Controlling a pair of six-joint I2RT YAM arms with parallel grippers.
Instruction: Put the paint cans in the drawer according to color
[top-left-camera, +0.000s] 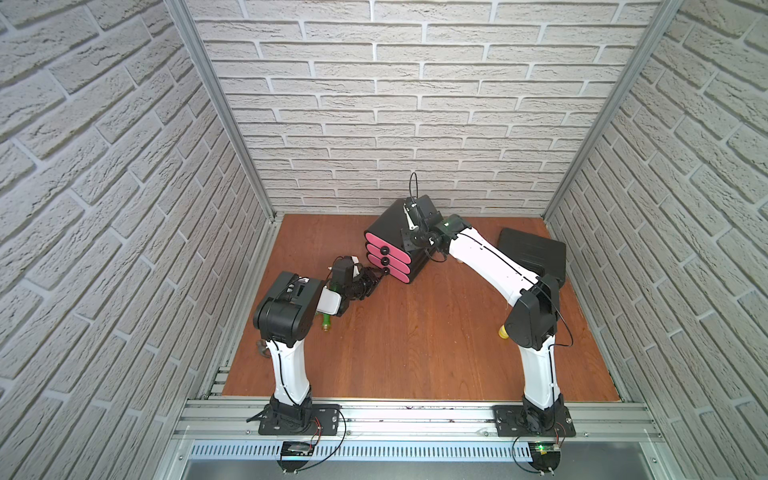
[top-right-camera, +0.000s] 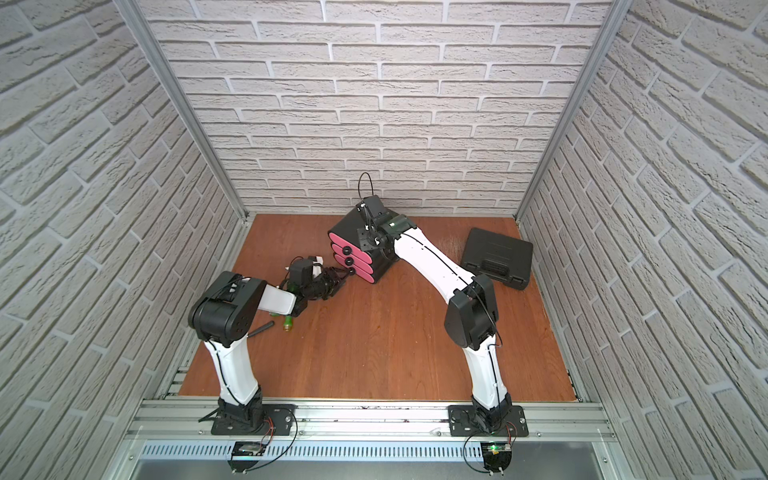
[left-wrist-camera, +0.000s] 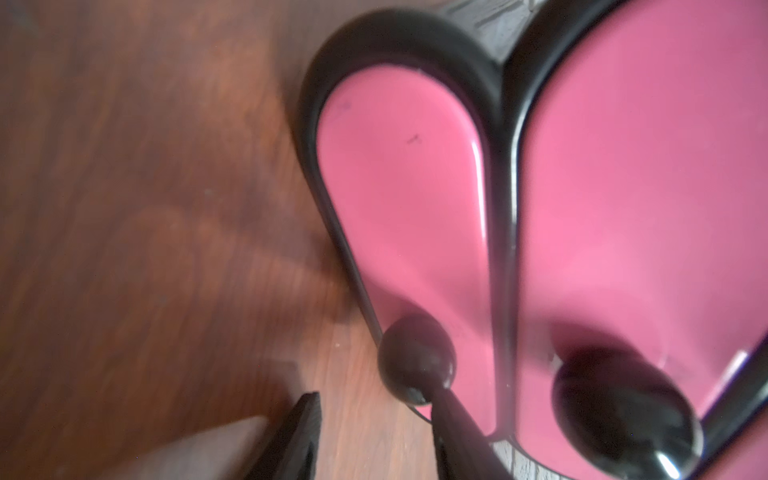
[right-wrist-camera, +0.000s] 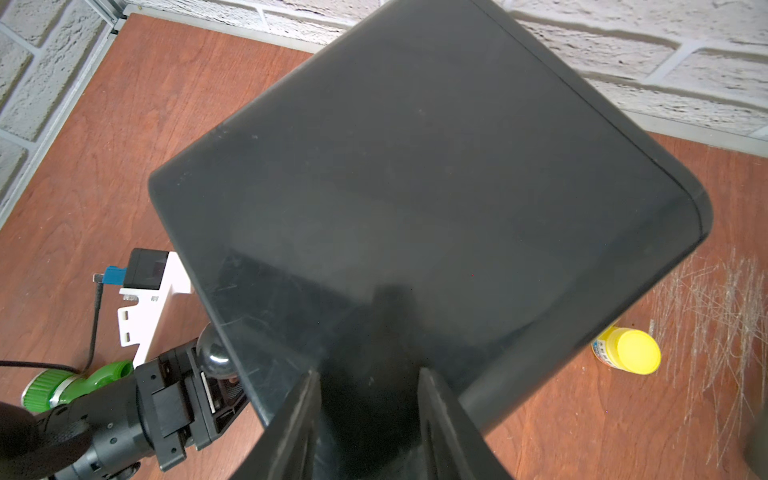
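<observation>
The black drawer unit (top-left-camera: 390, 224) has pink fronts and round black knobs; its drawers look shut. My left gripper is open at the lowest pink drawer (left-wrist-camera: 408, 184). One of its fingers (left-wrist-camera: 460, 440) overlaps that drawer's knob (left-wrist-camera: 416, 357) in the left wrist view; contact is unclear. Over the unit's black top (right-wrist-camera: 432, 200), my right gripper stands open with nothing between its fingers. A yellow paint can (right-wrist-camera: 636, 350) sits beside the unit. A green item lies behind the left gripper, partly covered by it in the right wrist view.
Another yellow item (top-left-camera: 503, 332) shows near the right elbow. A black case (top-right-camera: 497, 257) lies at the right side. One dark stick (top-right-camera: 261, 329) rests near the left arm. The table's front middle (top-left-camera: 416, 344) is bare.
</observation>
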